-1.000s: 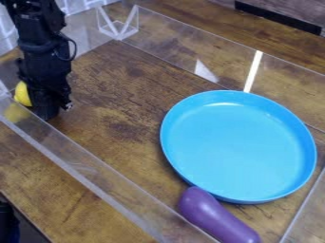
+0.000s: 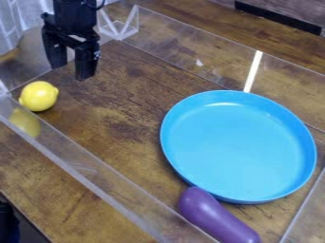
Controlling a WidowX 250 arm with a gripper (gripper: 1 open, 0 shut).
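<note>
My black gripper (image 2: 72,59) hangs at the upper left, open, with nothing visible between its fingers. Below and left of it, apart from it, a yellow lemon-like object (image 2: 38,96) rests on the wooden floor near the clear wall. A large blue plate (image 2: 238,146) lies on the right. A purple eggplant (image 2: 216,214) lies at the bottom, in front of the plate.
Clear plastic walls (image 2: 95,173) border the wooden work area (image 2: 121,114) along the left, back and front. The middle of the floor, left of the plate, is bare.
My gripper has risen away from the yellow object, which it was over before. The yellow object now sits uncovered, slightly right of and below where it showed.
</note>
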